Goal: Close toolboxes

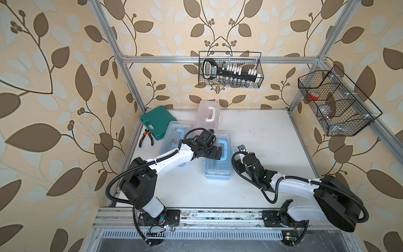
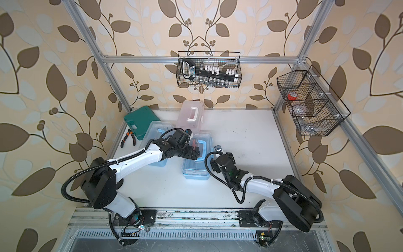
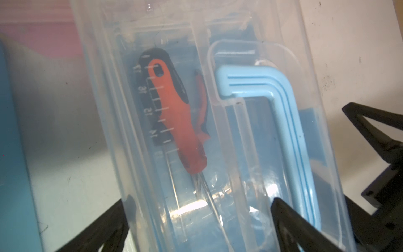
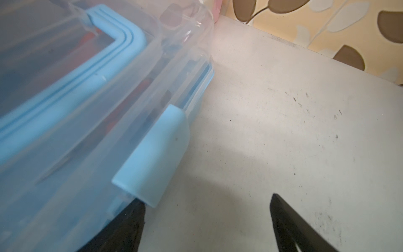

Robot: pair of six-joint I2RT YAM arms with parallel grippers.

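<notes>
A clear blue toolbox lies mid-table with its lid down, tools visible inside, and a blue side latch on its right side. My left gripper is open above this box, fingers over its lid. My right gripper is open low beside the box's right side, by the latch, nothing between its fingers. A second clear box, a pink box with white handle and a green case lie at the back left and middle; whether their latches are shut I cannot tell.
Pliers lie by the left edge. A wire basket hangs on the back rail, another on the right. The right part of the table is clear.
</notes>
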